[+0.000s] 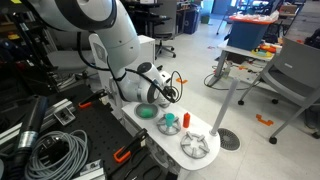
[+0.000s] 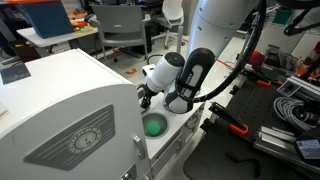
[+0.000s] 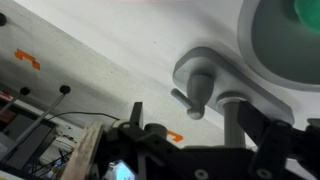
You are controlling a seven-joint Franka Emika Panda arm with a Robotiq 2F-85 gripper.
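In the wrist view my gripper reaches in from the bottom edge, its dark fingers [image 3: 256, 128] apart. Between and just beyond them lies a grey faucet-like fixture [image 3: 215, 65] with a knobbed handle [image 3: 200, 86]; contact cannot be made out. Beside it is a round grey basin [image 3: 272, 45] with a green dish [image 3: 310, 10] at the view's corner. From outside, the gripper [image 1: 170, 95] hangs low over the white counter [image 1: 178, 152], behind the basin. The green dish [image 2: 154, 126] rests in the basin.
A teal cup [image 1: 169, 119] stands on one burner, with a red bottle [image 1: 187, 121] close by. A second burner [image 1: 194, 146] is bare. In the second exterior view, a large white panel [image 2: 80, 125] fills the lower left. Open floor [image 1: 260, 145] lies right of the counter.
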